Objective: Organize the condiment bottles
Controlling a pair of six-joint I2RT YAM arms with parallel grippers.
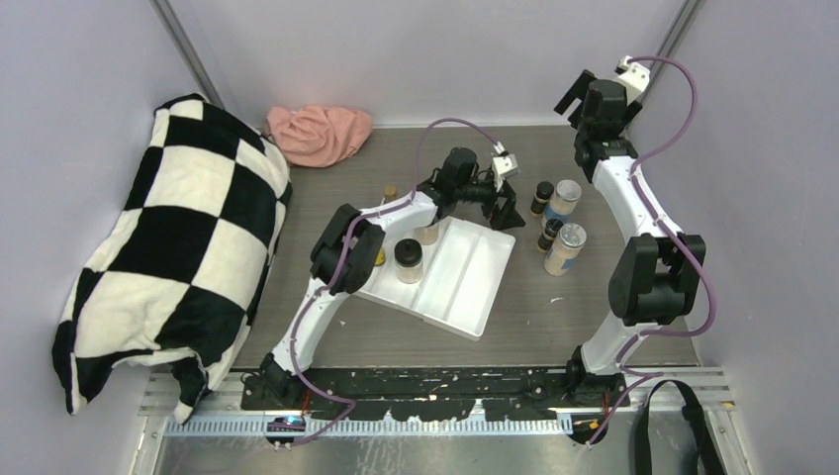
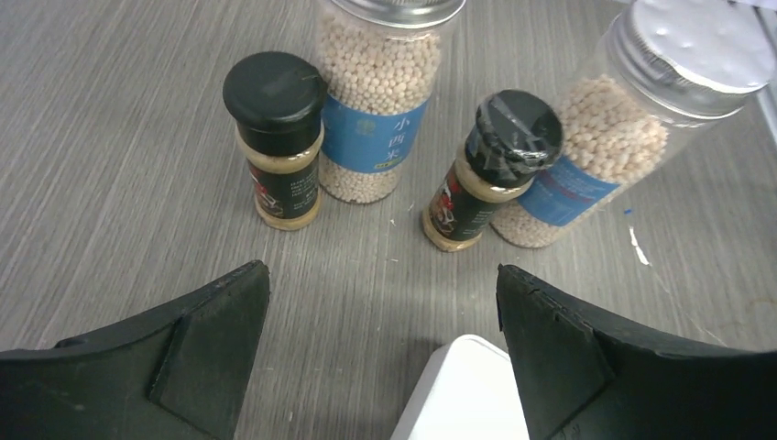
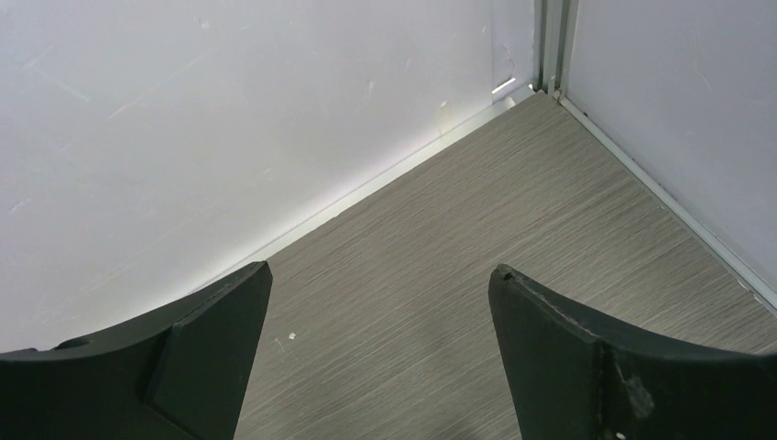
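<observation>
Two small black-capped bottles, one (image 2: 279,147) left and one (image 2: 486,174) right, stand before two tall silver-lidded jars (image 2: 376,101) in the left wrist view. From above, all of them are right of the white tray (image 1: 480,282). My left gripper (image 1: 503,213) hovers open near the tray's upper right corner, short of the bottles, its fingers empty. Inside the tray are a black-lidded jar (image 1: 408,262) and another jar (image 1: 427,234); my left arm partly hides a yellow-topped bottle (image 1: 380,256). At the far right back, my right gripper has its fingers apart, holding nothing.
A pink cloth (image 1: 319,136) lies at the back wall, and a checkered cloth (image 1: 178,247) covers the left side. Bare table surrounds the jars at right. The tray's right portion is empty.
</observation>
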